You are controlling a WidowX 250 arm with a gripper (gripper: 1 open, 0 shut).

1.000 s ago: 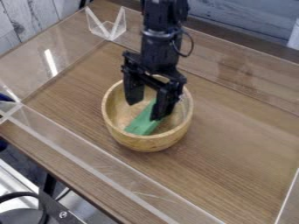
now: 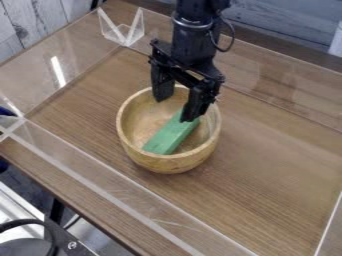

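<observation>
A round wooden bowl (image 2: pixel 135 145) sits near the middle of the table, holding a long green block (image 2: pixel 171 136) that lies diagonally across its floor. The black gripper (image 2: pixel 181 92) hangs over the back part of the bowl, above the block's upper end, with its fingers spread open and nothing seen held between them.
A clear plastic piece (image 2: pixel 123 28) lies at the back left. Dark cables and a round dark object (image 2: pixel 27 245) are at the lower left corner. The table is otherwise clear to the right and front.
The gripper has risen and moved back from low over the bowl, uncovering more of the green block, which stays in the bowl.
</observation>
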